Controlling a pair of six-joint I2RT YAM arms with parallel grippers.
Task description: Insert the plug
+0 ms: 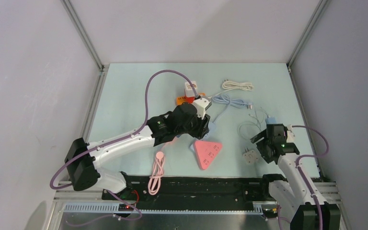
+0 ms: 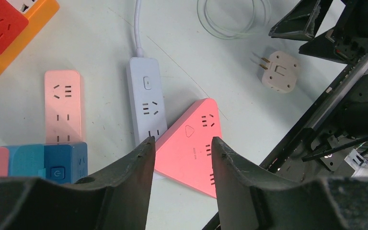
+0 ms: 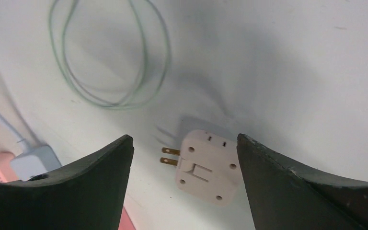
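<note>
A square beige plug (image 3: 210, 167) with two brass prongs lies on the table. In the right wrist view it is below and between the fingers of my open right gripper, prongs pointing left. The left wrist view also has the plug (image 2: 281, 72), with the right gripper's dark fingers just beyond it. The coral triangular power strip (image 2: 191, 148) lies flat beside a pale blue-grey strip (image 2: 146, 98). My left gripper hovers over these two, its fingers apart and nothing between them.
A pink strip (image 2: 64, 103) lies left of the grey one. A blue block (image 2: 66, 163) and an orange strip with a red plug (image 2: 2, 31) are further left. Thin green cable (image 3: 110, 103) coils behind the plug. Coiled pink cord (image 1: 156, 175) hangs over the front edge.
</note>
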